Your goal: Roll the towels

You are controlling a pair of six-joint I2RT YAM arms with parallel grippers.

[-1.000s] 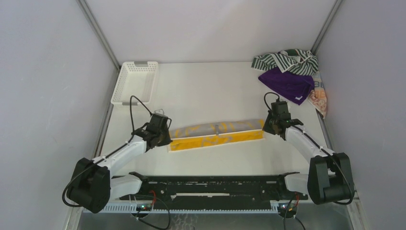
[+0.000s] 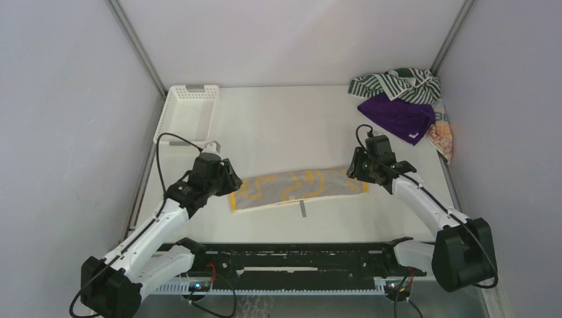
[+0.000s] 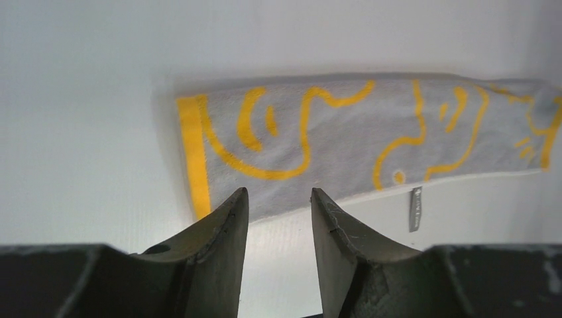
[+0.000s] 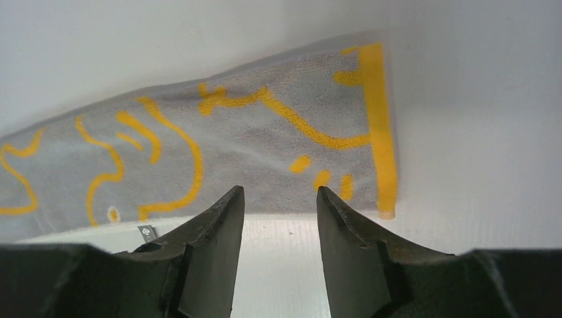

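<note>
A grey towel with yellow squiggles and yellow end bands (image 2: 298, 187) lies as a long flat strip across the middle of the table, its white edge along the front. My left gripper hangs over the towel's left end, fingers parted with nothing between them. At the right end, my right gripper is open and empty above the front edge of the strip.
A white basket (image 2: 189, 116) sits back left. At the back right lie a green striped towel (image 2: 397, 85), a purple towel (image 2: 394, 116) and an orange patterned towel (image 2: 441, 136). The back middle of the table is clear.
The towel's yellow front band has disappeared under the grey patterned layer, which now lies flat. My left gripper has moved a little up and right; the right one has moved left.
</note>
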